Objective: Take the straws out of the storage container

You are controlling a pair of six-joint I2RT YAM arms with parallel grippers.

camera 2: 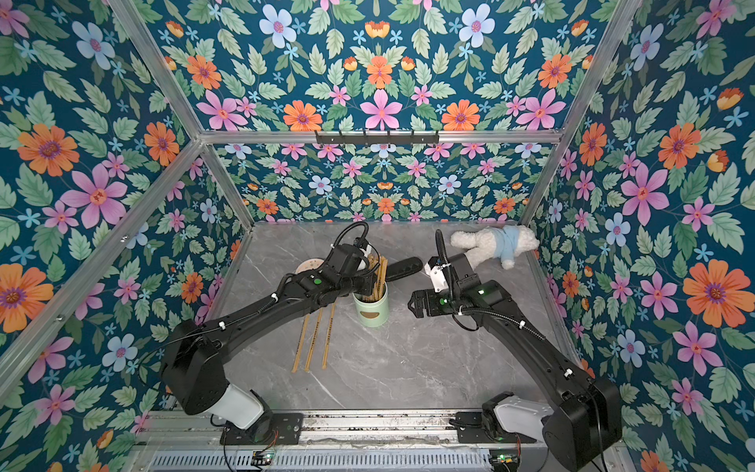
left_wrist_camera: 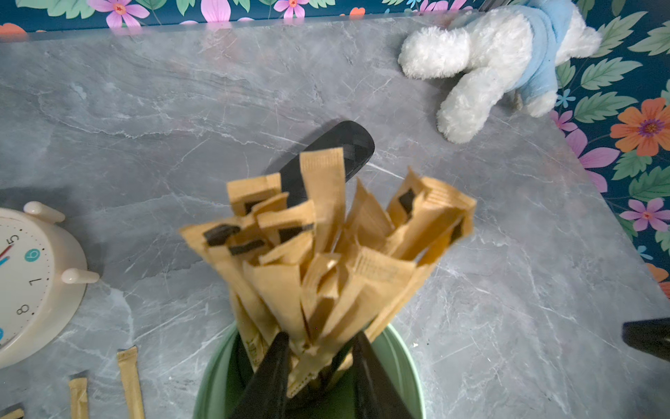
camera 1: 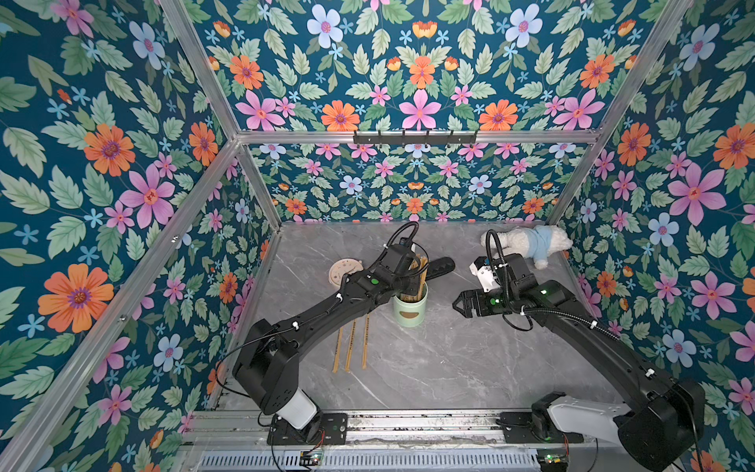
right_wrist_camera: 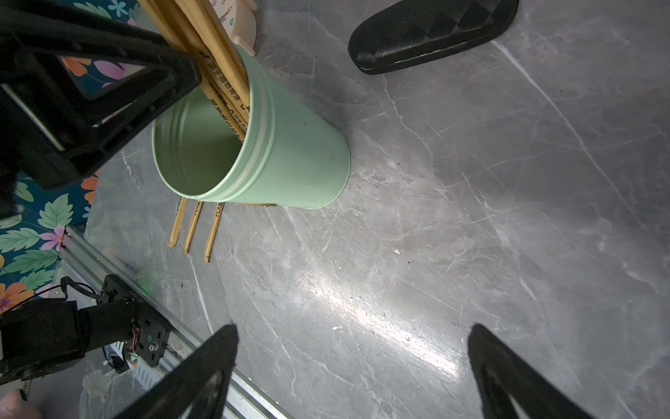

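Observation:
A mint-green container (camera 1: 409, 315) stands mid-table, holding a bunch of paper-wrapped straws (left_wrist_camera: 314, 279) that lean out of its top. My open left gripper is over the container, its fingertips around the lower part of the straws in the left wrist view; whether they touch cannot be told. My right gripper is open and empty to the right of the container. Three wrapped straws (camera 1: 350, 350) lie side by side on the table left of the container.
A round clock (left_wrist_camera: 35, 286) lies left of the container and a black elongated case (right_wrist_camera: 432, 31) behind it. A white plush toy (camera 1: 534, 244) in blue is at the back right corner. The front middle of the table is clear.

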